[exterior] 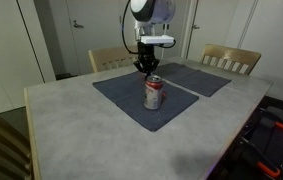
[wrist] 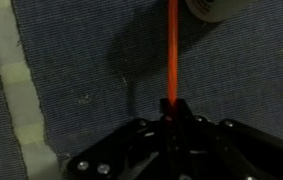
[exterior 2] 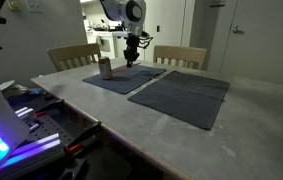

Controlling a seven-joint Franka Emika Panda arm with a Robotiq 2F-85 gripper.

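Note:
In the wrist view my gripper is shut on a thin orange-red stick (wrist: 173,50), which runs from the fingertips to the top edge. Beside the stick, partly cut off by the frame, is the can (wrist: 215,8). The red and pale can (exterior: 153,95) stands upright on a dark mat (exterior: 173,112) in exterior view 1. There, my gripper (exterior: 146,68) hangs just behind and above it. From the other side, the can (exterior 2: 105,68) stands apart from my gripper (exterior 2: 143,42). The stick is a thin red line at my gripper's fingertips, beside the can, in exterior view 2.
A second dark mat (exterior 2: 184,98) lies flat beside the can's mat, with nothing on it. Much of the pale tabletop (exterior: 76,125) is bare. Wooden chairs (exterior: 229,60) stand round the table's edges.

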